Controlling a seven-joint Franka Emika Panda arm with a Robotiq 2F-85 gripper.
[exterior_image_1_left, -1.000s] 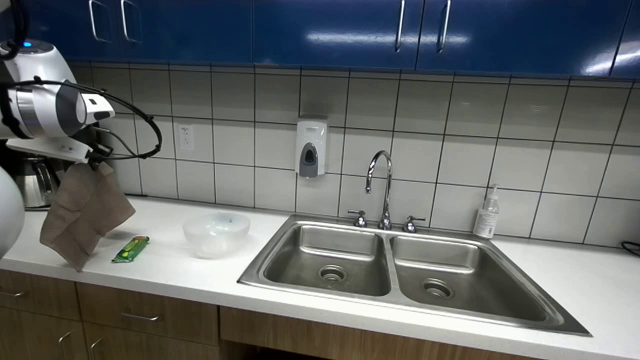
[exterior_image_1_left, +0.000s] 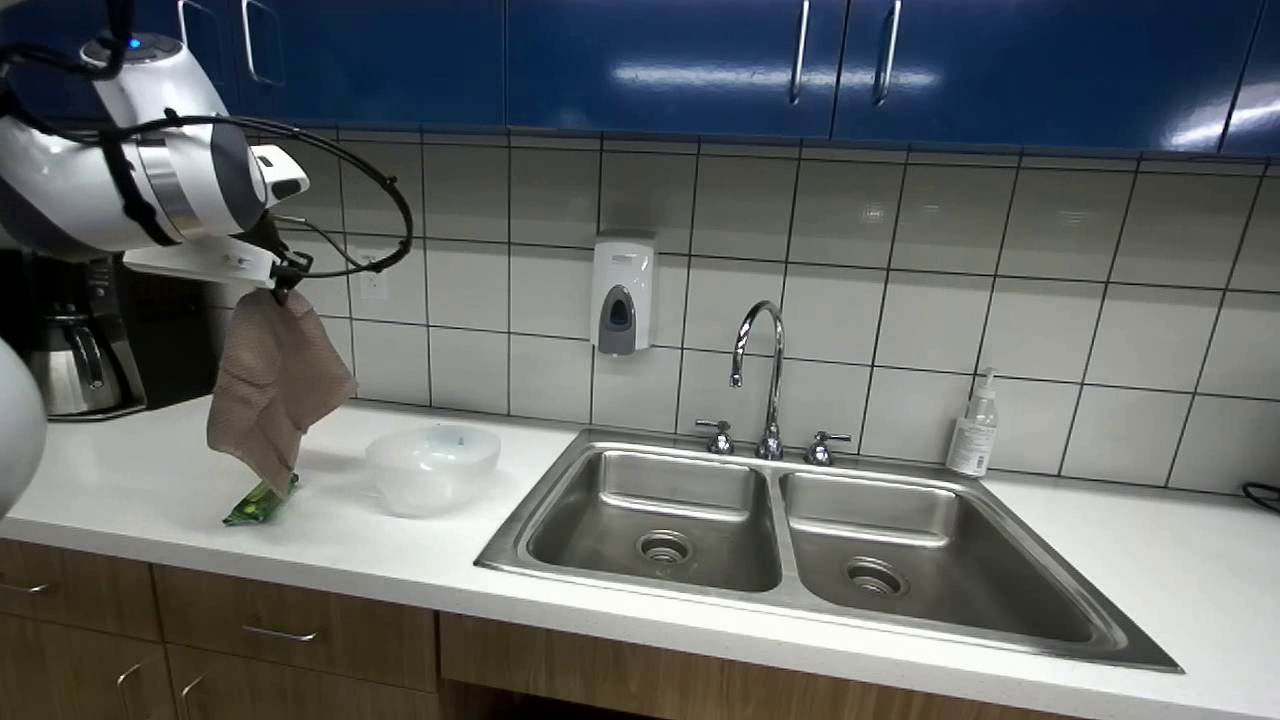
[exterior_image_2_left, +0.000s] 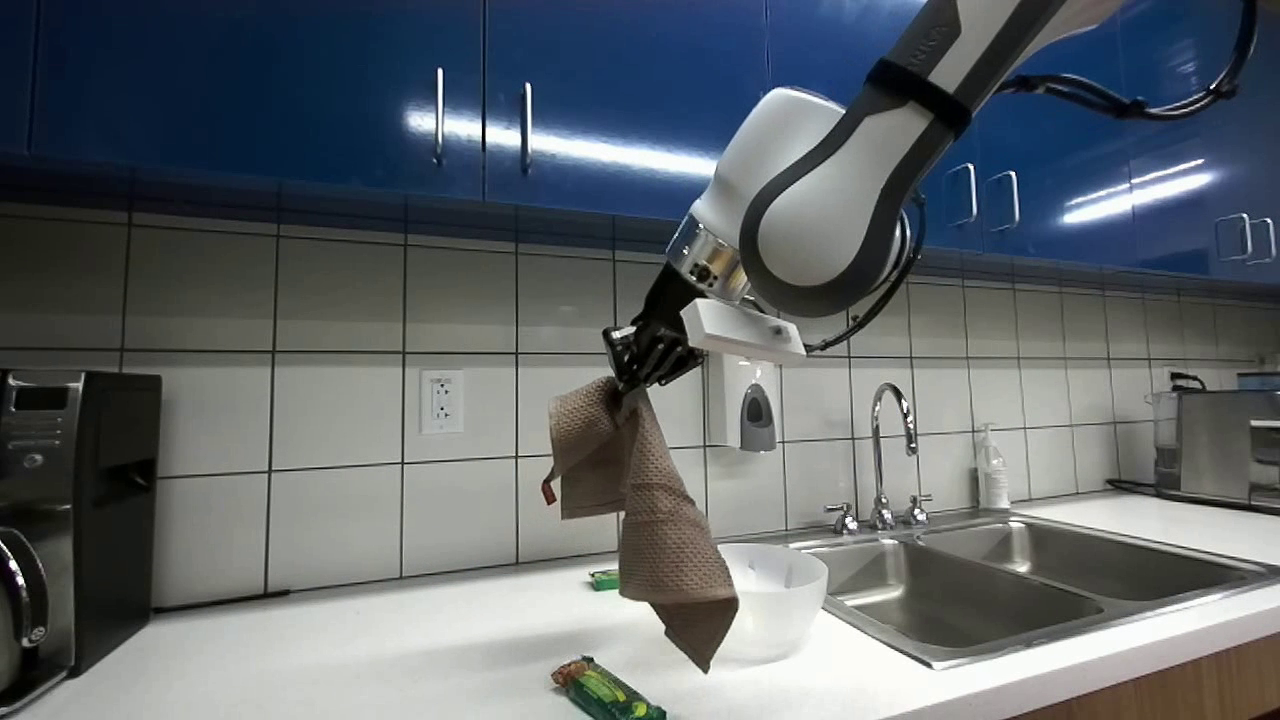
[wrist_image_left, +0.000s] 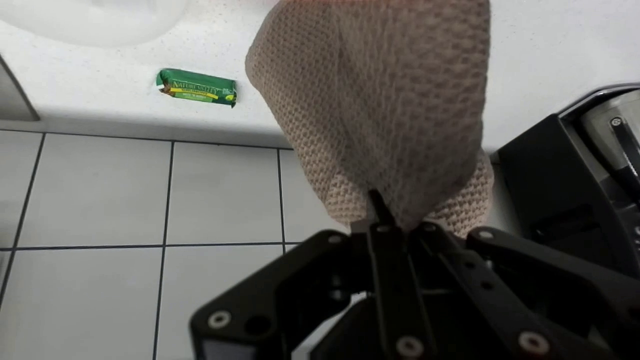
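Note:
A brown waffle-weave cloth (exterior_image_1_left: 276, 378) hangs in the air from my gripper (exterior_image_1_left: 286, 286), which is shut on it near one edge. In the second exterior view the cloth (exterior_image_2_left: 672, 516) droops in two folds, its lowest corner in front of the translucent white bowl (exterior_image_2_left: 774, 600). Seen from the wrist, the cloth (wrist_image_left: 384, 108) bunches up at the fingertips and covers much of the counter. The bowl (exterior_image_1_left: 432, 468) stands on the counter to the right of the cloth. Below the cloth's lower tip lies a green wrapped bar (exterior_image_1_left: 252, 505), partly covered from this side.
A second green bar (wrist_image_left: 196, 87) lies close to the tiled wall. The double sink (exterior_image_1_left: 720, 576) is empty, with a faucet (exterior_image_1_left: 774, 372) and pump bottle (exterior_image_1_left: 974, 432) behind it. At the left stands a coffee maker (exterior_image_2_left: 84, 528). Blue cabinets (exterior_image_1_left: 672, 60) hang overhead.
The arm has moved right and upward, carrying the cloth from left of the green bar to above it, closer to the bowl. The bowl and bar have stayed put.

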